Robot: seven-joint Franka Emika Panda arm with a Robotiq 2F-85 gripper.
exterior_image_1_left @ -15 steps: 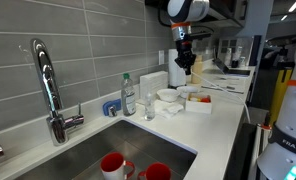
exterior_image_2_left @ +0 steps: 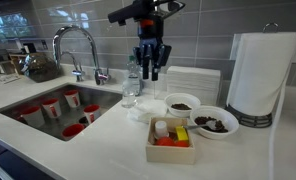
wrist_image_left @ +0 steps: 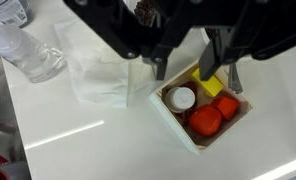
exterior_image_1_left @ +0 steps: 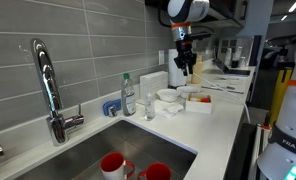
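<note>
My gripper hangs in the air above the counter, its fingers apart and nothing visible between them. In exterior view 2 the gripper (exterior_image_2_left: 151, 72) is above and behind a small tan box (exterior_image_2_left: 169, 154). Inside that box are a white-capped container (wrist_image_left: 180, 99), a yellow item (wrist_image_left: 206, 86) and red items (wrist_image_left: 204, 121). A crumpled white cloth or paper (wrist_image_left: 101, 82) lies beside the box. Two white bowls with dark contents stand behind it, the nearer bowl (exterior_image_2_left: 214, 122) holding a spoon. The fingers partly cover the box's far side in the wrist view.
Clear bottles (exterior_image_1_left: 129, 99) stand at the sink's back edge. Several red and white cups (exterior_image_2_left: 52, 107) are in the sink. A paper towel roll (exterior_image_2_left: 254, 75) on a dark holder stands at the back. The front counter (exterior_image_2_left: 118, 160) is clear.
The arm stays over the same spot, and the objects on the counter have not moved. My fingertips look slightly shifted; which way is hard to tell.
</note>
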